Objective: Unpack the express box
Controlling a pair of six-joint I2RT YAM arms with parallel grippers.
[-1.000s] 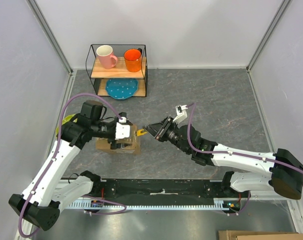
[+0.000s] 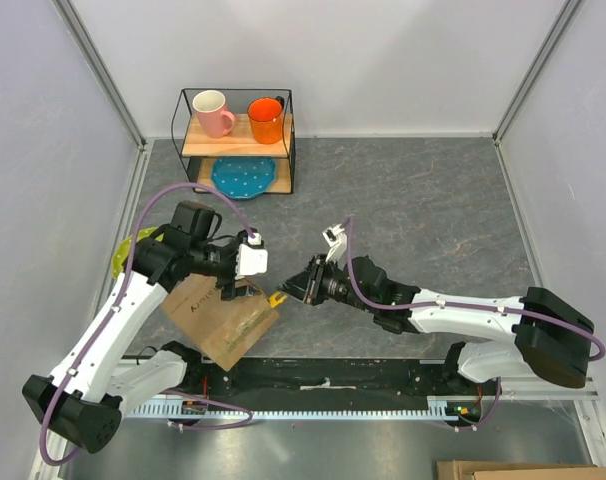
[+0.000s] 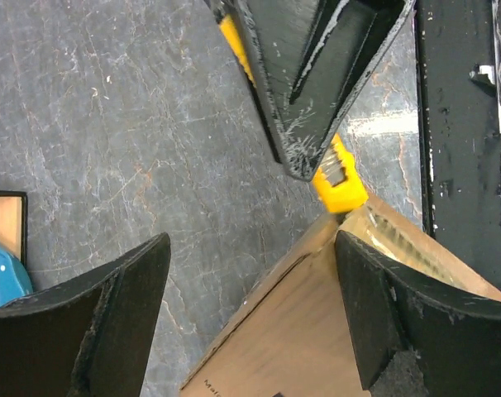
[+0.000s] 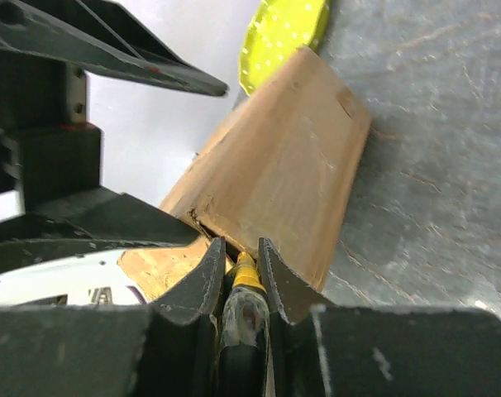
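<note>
A cardboard box [image 2: 213, 320] lies tilted at the left of the grey table, under my left gripper [image 2: 241, 284]. In the left wrist view the box [image 3: 292, 322] lies beneath the right finger of my left gripper, which is part open. My right gripper [image 2: 288, 293] is shut on a yellow-handled cutter [image 3: 337, 186], whose tip is at the box's edge. In the right wrist view the cutter [image 4: 247, 269] is held at the near edge of the box [image 4: 283, 165].
A wire shelf [image 2: 238, 138] with two mugs and a blue plate [image 2: 243, 178] stands at the back. A yellow dotted plate [image 4: 279, 37] is beside the box at the left. The right of the table is clear.
The box has swung down toward the front, showing a larger face. The right gripper with the cutter has moved down and slightly left; the left gripper has shifted slightly.
</note>
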